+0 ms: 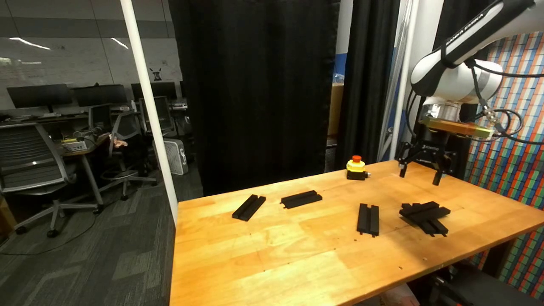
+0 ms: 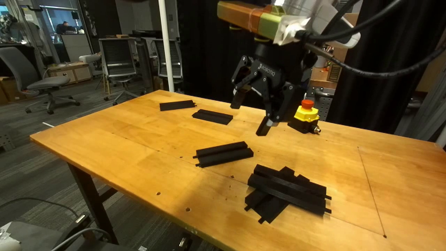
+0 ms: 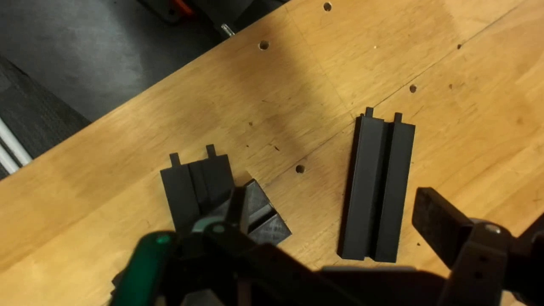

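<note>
Several black grooved track pieces with small end tabs lie on the wooden table. Two of them form a crossed stack, the upper piece (image 2: 288, 190) resting over the lower piece (image 2: 267, 205). A single piece (image 3: 380, 188) lies flat beside the stack, and two more, a middle piece (image 1: 301, 199) and a far piece (image 1: 249, 207), are spread toward the table's other end. My gripper (image 2: 249, 117) hangs above the table, open and empty, its fingers (image 2: 263, 126) clear of every piece. In the wrist view the left finger hides part of the stack.
A yellow emergency stop with a red button (image 1: 355, 167) stands near the back edge. The table's front edge (image 3: 153, 92) runs close to the stack. Bare wood surrounds the separate pieces, with wide free room at the front left.
</note>
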